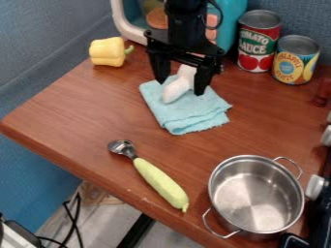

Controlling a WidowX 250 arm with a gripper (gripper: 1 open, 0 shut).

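Note:
The black gripper (183, 70) is at the top centre of the camera view, low over a folded light blue cloth (192, 114). A white object (177, 85) sits between or just beside its fingers, above the cloth; whether the fingers grip it I cannot tell.
A yellow pepper (108, 52) lies at the back left. Two cans (256, 46) (296, 62) stand at the back right, to the right of a teal toy box (225, 29). A scoop (123, 148) with a pale yellow-green handle (163, 181) and a steel pot (255, 201) are nearer. The table's left is otherwise clear.

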